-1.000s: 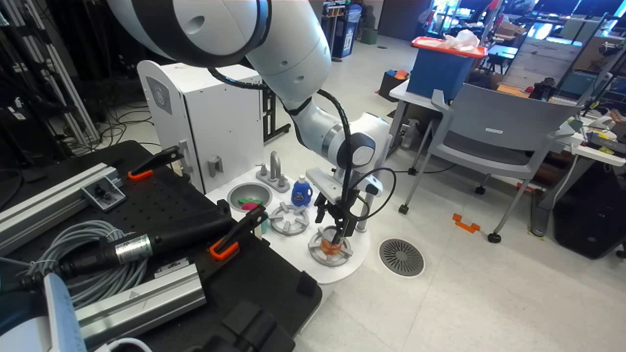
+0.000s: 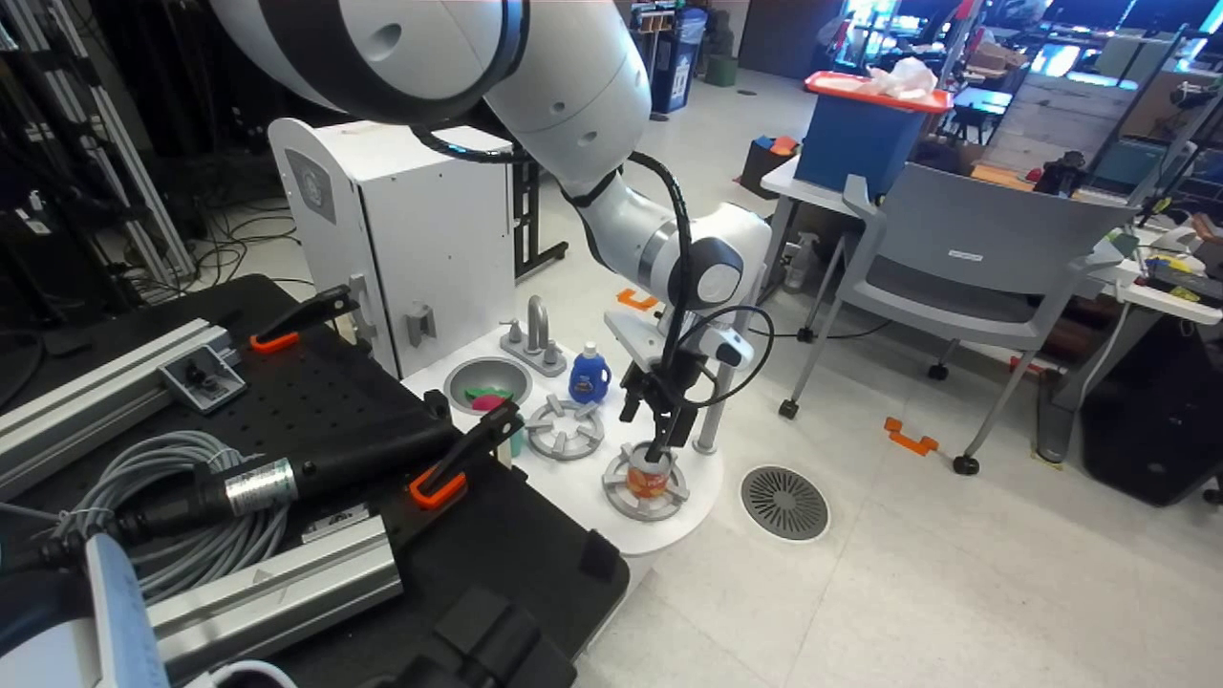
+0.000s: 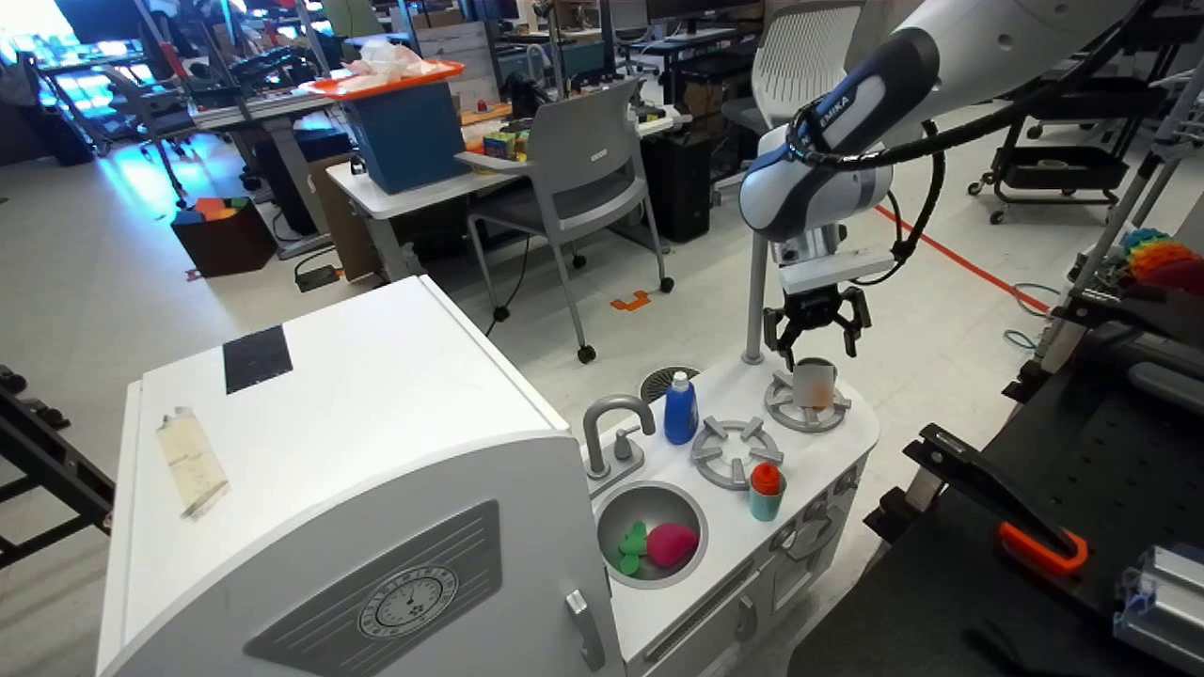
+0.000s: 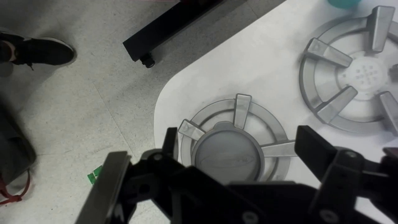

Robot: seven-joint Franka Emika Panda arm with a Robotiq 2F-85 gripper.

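A small can with an orange label (image 2: 648, 480) stands upright on the round grey burner (image 2: 676, 505) near the rounded end of the white play counter. In the wrist view its grey lid (image 4: 228, 156) shows between my widely parted fingers, its lower part covered by the gripper body. My gripper (image 3: 814, 338) hangs open just above the can in exterior view 2, holding nothing. One black finger (image 4: 170, 142) is left of the lid, the other to its right.
Beside the can's burner lies an empty second burner (image 3: 734, 451). Around it are a blue bottle (image 3: 680, 410), a teal cup (image 3: 767, 503) with something red in it, and a sink (image 3: 700, 513) holding green and pink toys. A grey post (image 3: 756, 299) rises behind the can.
My gripper has risen a little and shifted slightly right in exterior view 1. More of the can shows beneath it, and the can still stands on the same burner.
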